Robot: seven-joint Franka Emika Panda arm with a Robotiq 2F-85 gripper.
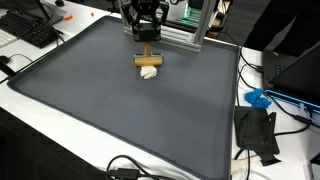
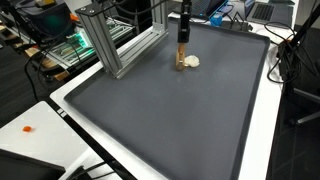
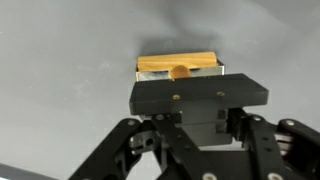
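A wooden tool with a crossbar [image 1: 148, 60] and an upright handle [image 1: 148, 48] stands on the dark grey mat. My gripper [image 1: 148, 39] is above it, shut on the top of that handle. From the other side, exterior view 2 has the gripper [image 2: 184, 38] over the upright wooden piece [image 2: 181, 52]. The wrist view looks down on the pale wooden bar [image 3: 177, 61] and a rounded orange-brown handle part [image 3: 180, 72]; the black gripper front hides the rest. Beside the tool lies a small, cream-white lump [image 2: 192, 61], also visible as a white lump [image 1: 148, 72] in exterior view 1.
Most of the mat [image 1: 150, 115] is bare. A metal frame [image 2: 135, 42] stands along one edge, near the tool. Off the mat are a keyboard [image 1: 29, 28], a blue item [image 1: 257, 98] and a black device [image 1: 255, 132] with cables.
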